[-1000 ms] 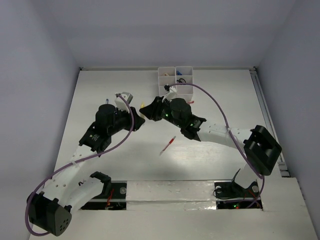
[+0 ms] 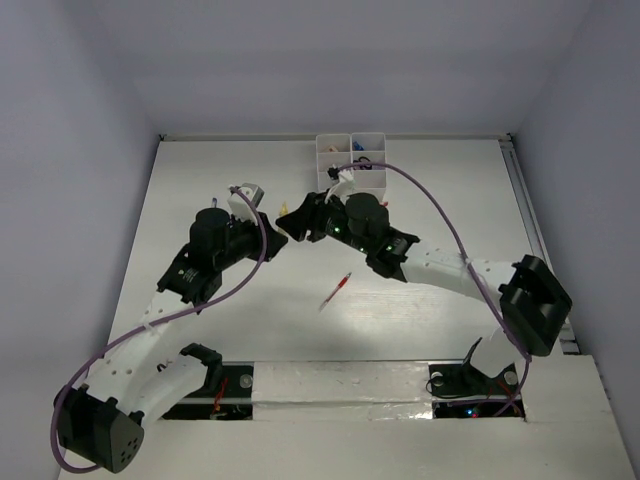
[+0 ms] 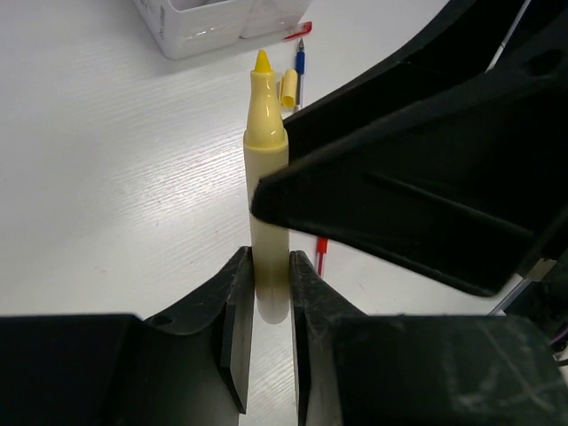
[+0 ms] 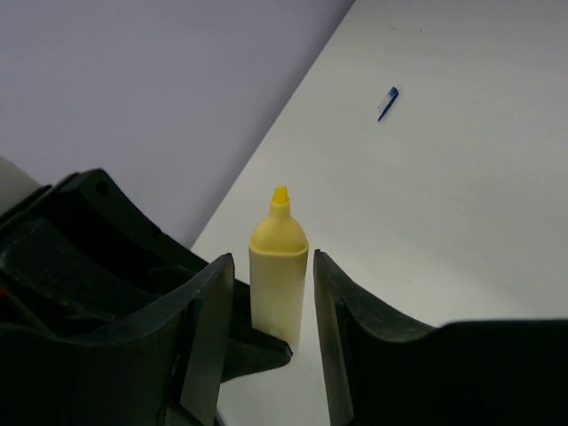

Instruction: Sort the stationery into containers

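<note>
A yellow highlighter (image 3: 268,204) stands upright in my left gripper, which is shut on its lower part. My right gripper is open, its fingers either side of the highlighter's upper body with space visible around it; in the top view both grippers meet near the middle. On the table lie a red pen (image 2: 336,289), a blue pen (image 3: 300,62) with a small yellow piece (image 3: 288,89) beside it, a red item (image 3: 298,32) by the container, and another blue item (image 4: 388,102).
A white compartment container (image 2: 352,140) stands at the back, holding several small items and partly hidden by the right arm. The table (image 2: 450,180) is clear at the back right and at the front either side of the red pen.
The right arm has shifted slightly, its elbow moving a little right and down in the top view. The left arm is almost still.
</note>
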